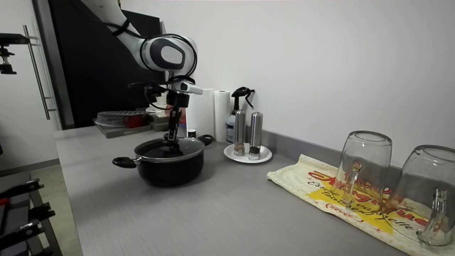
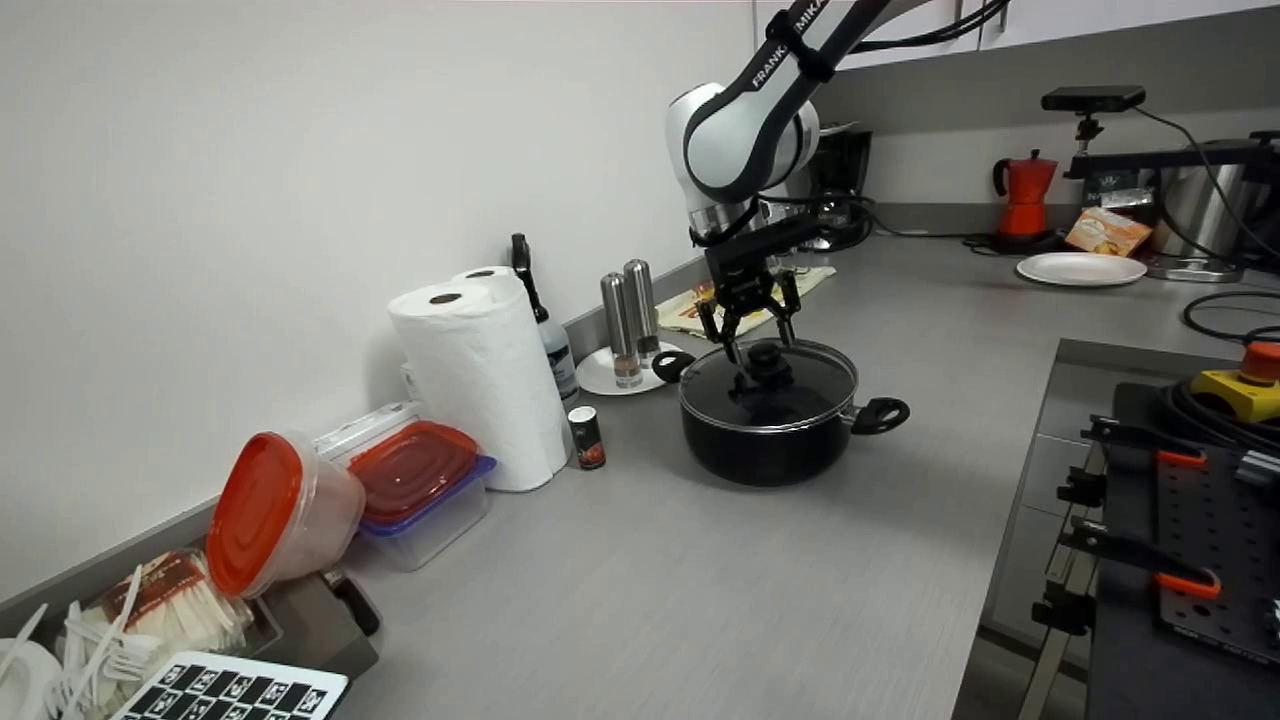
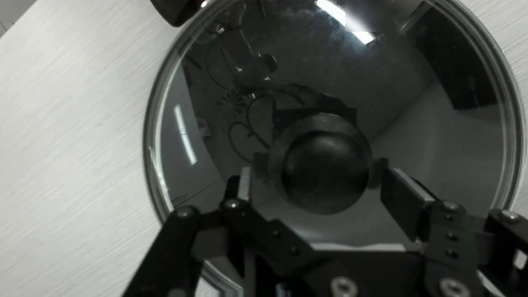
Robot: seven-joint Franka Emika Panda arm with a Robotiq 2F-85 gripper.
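A black pot (image 1: 172,172) with two black handles stands on the grey counter. Its glass lid (image 2: 705,386) rests level on the rim. At the lid's middle is a round black knob (image 3: 324,170). My gripper points down over the lid, open, with one finger on each side of the knob; the wrist view shows gaps between the knob and both pads. From the second exterior side, the gripper (image 2: 758,340) is low at the knob, its fingers spread. Dark reflections in the glass make the pot's inside hard to see.
Behind the pot are a white plate (image 1: 230,154) with two metal mills (image 1: 256,132), paper towel rolls (image 2: 474,384) and a small spice jar (image 2: 587,438). Two upturned glass mugs (image 1: 362,166) stand on a cloth (image 1: 294,175). Counter in front is clear.
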